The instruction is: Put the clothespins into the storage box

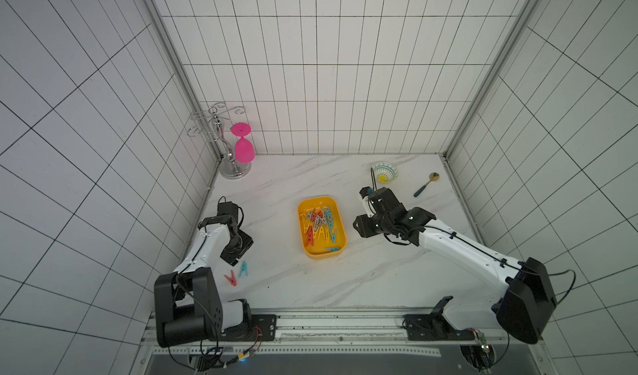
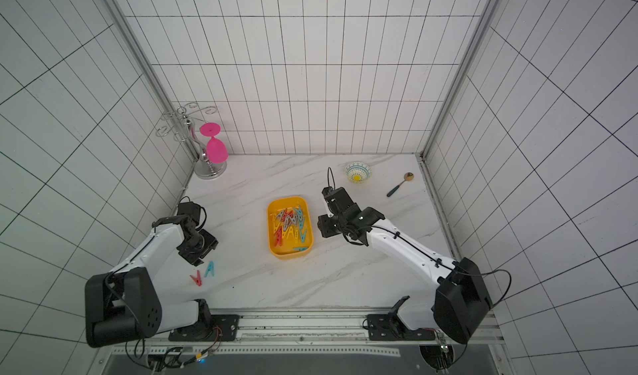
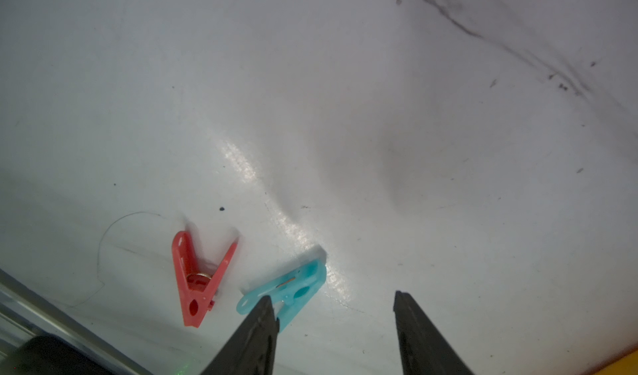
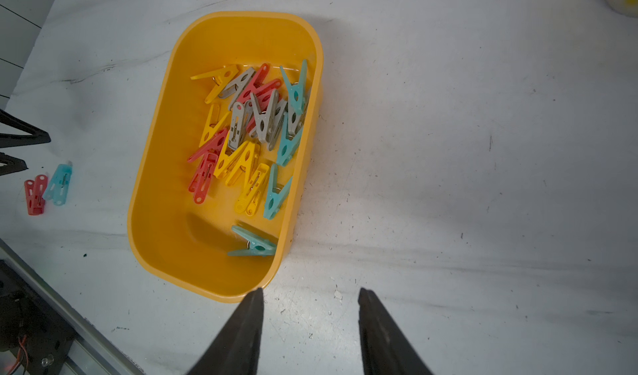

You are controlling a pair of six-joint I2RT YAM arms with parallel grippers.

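Note:
The yellow storage box stands mid-table, with several red, yellow, grey and teal clothespins lying in it. Two clothespins rest on the bare table at the front left: a red clothespin and a teal clothespin. My left gripper is open above the table, close to this pair; its left finger overlaps the teal one in the left wrist view. Nothing sits between its fingers. Right of the box hovers my right gripper, its fingers apart and empty over bare table.
A patterned bowl and a spoon lie at the back right. At the back left stands a metal rack with a pink wine glass hanging upside down. The table between the left gripper and the box is clear.

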